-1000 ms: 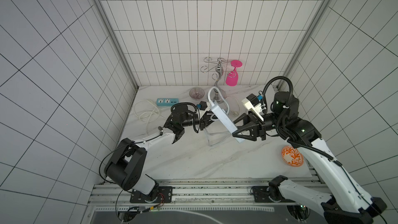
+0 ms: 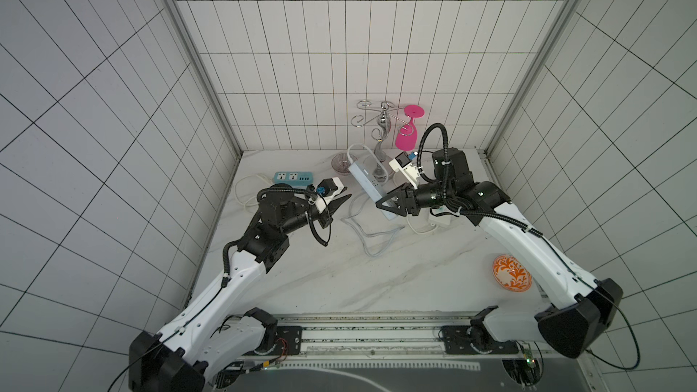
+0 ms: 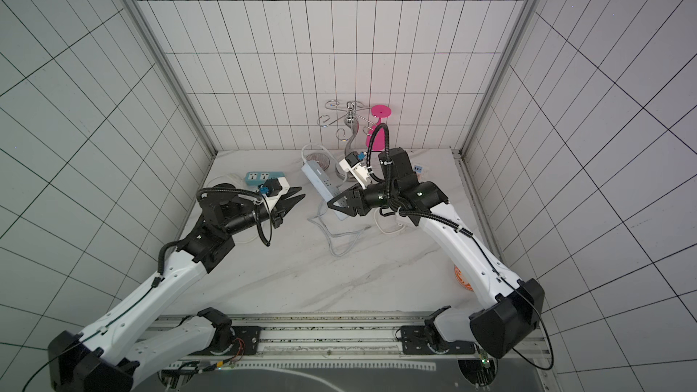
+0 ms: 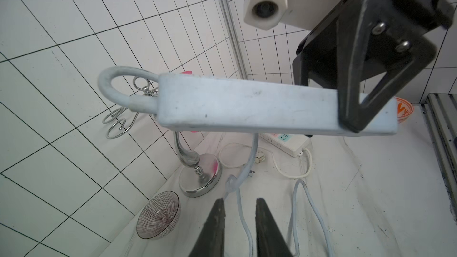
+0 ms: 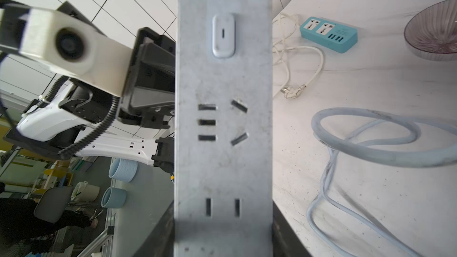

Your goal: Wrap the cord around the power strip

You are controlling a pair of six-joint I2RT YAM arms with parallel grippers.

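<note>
The pale blue power strip is tilted in the air, its switch and sockets facing the right wrist camera. My right gripper is shut on it near its lower end, with one finger across its side. From the upper end the grey cord arches out in a loop; more of it lies in loose bends on the table. My left gripper is to the left of the strip, apart from it. Its fingertips stand somewhat apart with the cord visible through the gap; whether they touch the cord cannot be made out.
A teal power strip with a white cord lies at the back left. A ribbed glass bowl and a metal stand with a pink goblet are behind. An orange bowl sits front right. The front table is otherwise clear.
My right gripper has carried the power strip left and toward the back. My left gripper, earlier close to the cord by the strip's upper end, has drawn away to the left.
</note>
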